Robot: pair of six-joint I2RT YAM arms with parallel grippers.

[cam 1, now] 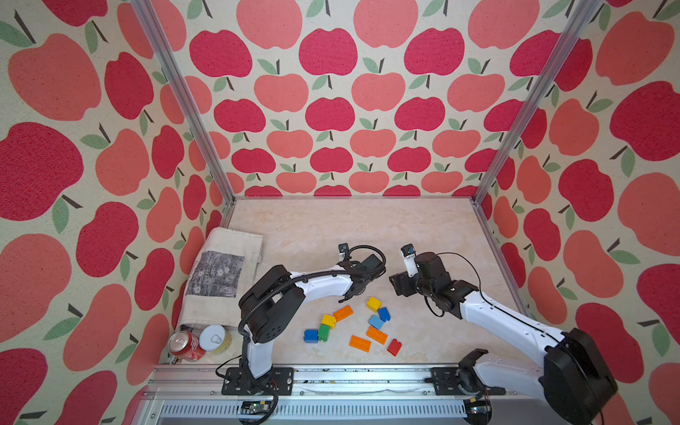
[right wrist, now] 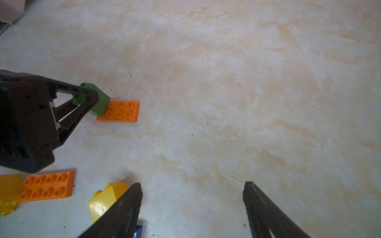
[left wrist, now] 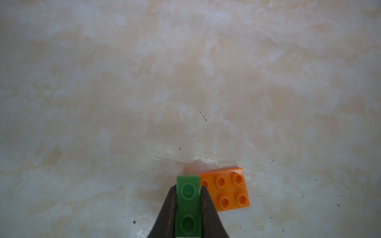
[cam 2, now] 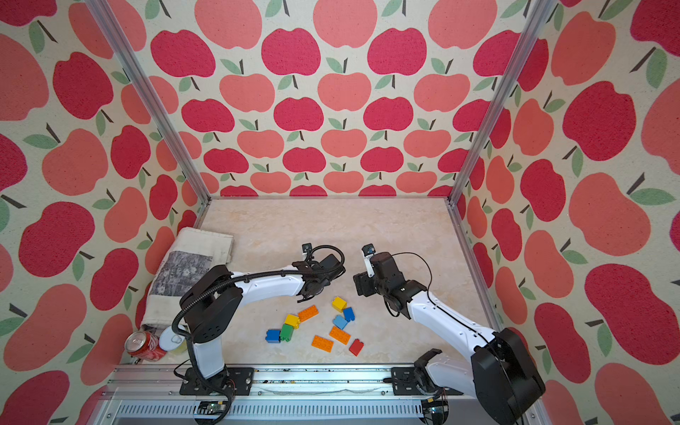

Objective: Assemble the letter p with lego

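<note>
In the left wrist view a green brick (left wrist: 188, 206) is clamped between the fingers of my left gripper. Below and partly behind it, an orange brick (left wrist: 228, 188) lies studs-up on the table. The right wrist view shows the green brick (right wrist: 99, 101) over the left end of that orange brick (right wrist: 123, 111); whether they touch I cannot tell. My right gripper is open and empty above bare table. In the top left view the left arm hides the held brick.
Loose bricks lie towards the front: yellow (cam 1: 374, 304), dark blue (cam 1: 384, 313), light blue (cam 1: 376, 322), orange (cam 1: 360, 343), red (cam 1: 394, 347), green (cam 1: 323, 332). A cloth (cam 1: 219, 272), a can (cam 1: 185, 345) and a jar (cam 1: 214, 339) are at left. The back of the table is clear.
</note>
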